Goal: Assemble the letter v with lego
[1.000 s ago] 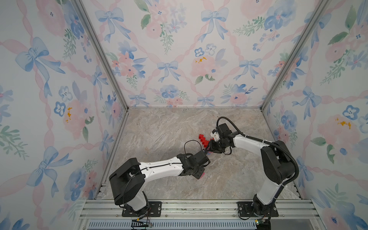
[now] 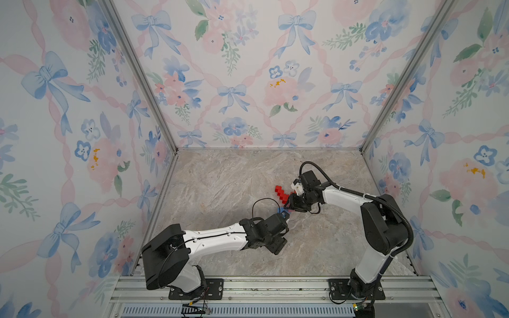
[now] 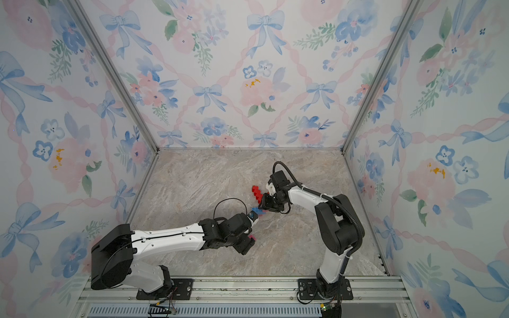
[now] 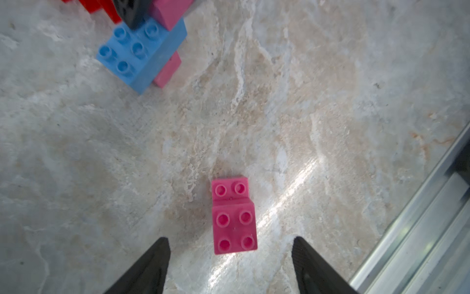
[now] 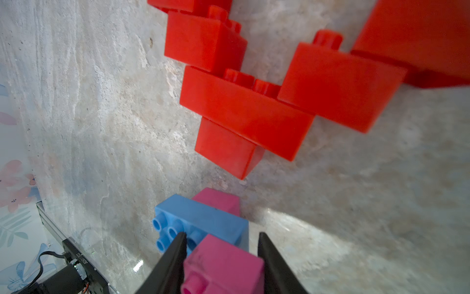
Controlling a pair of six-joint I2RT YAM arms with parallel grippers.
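Observation:
Red bricks (image 5: 244, 110) are joined in a stepped V on the floor, its two arms spreading from a low point. Beside that point lies a blue brick (image 5: 200, 215) with a pink brick (image 5: 217, 198) partly under it. Another pink brick (image 5: 222, 267) sits between the fingers of my right gripper, at the blue brick; whether the fingers press on it is unclear. My left gripper is open above a stepped pair of pink bricks (image 4: 235, 227), which stand between its fingertips in the left wrist view, with floor visible on both sides.
A metal rail (image 4: 416, 215) runs along the front edge. The marbled floor (image 2: 222, 180) is clear at the back and left. Both arms work close together near the bricks.
My left arm has shifted slightly left and a little toward the front. The right arm stays in the same place beside the red bricks.

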